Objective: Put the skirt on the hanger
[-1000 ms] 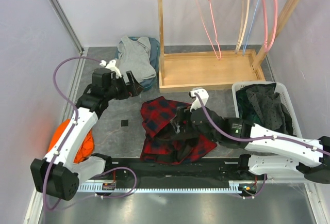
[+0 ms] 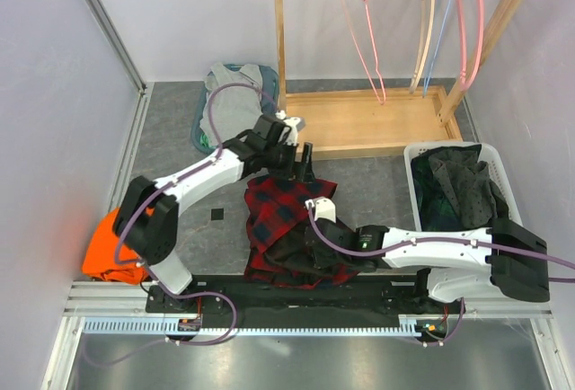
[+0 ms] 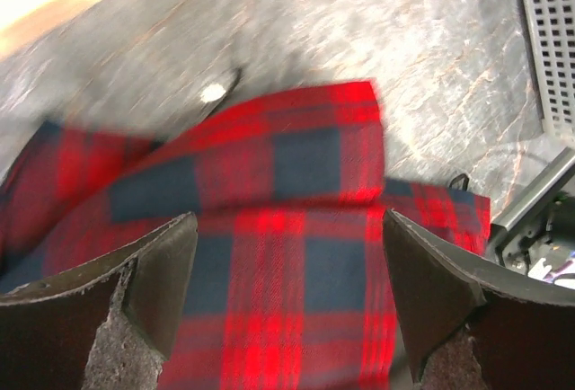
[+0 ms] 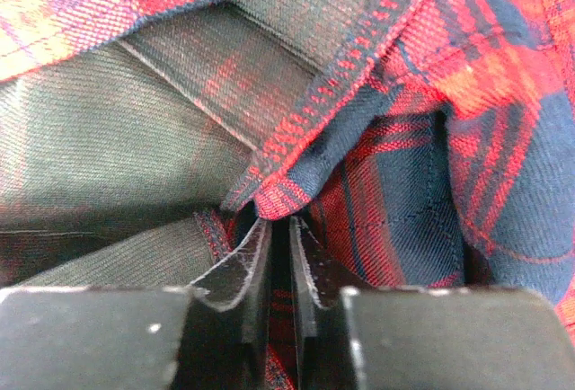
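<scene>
The red and navy plaid skirt [image 2: 274, 210] lies crumpled on the grey floor at the front middle, with a dark folded part showing. My left gripper [image 2: 301, 161] is open above its back edge; in the left wrist view plaid cloth [image 3: 269, 282] lies below and between the fingers. My right gripper [image 2: 319, 233] is down in the cloth; in the right wrist view its fingers are nearly together amid plaid and dark fabric [image 4: 117, 147], and whether cloth is between them is unclear. Hangers [image 2: 368, 22] hang from the wooden rack [image 2: 359, 120] at the back.
A blue basket [image 2: 199, 138] with grey cloth stands at the back left, a white basket [image 2: 409, 183] with dark garments at the right. Orange cloth [image 2: 108, 251] lies at the front left. Bare floor shows left of the skirt.
My left arm has swung right, bringing its gripper over the skirt. My right gripper has moved slightly forward and lower into the cloth, and the skirt's folds have shifted.
</scene>
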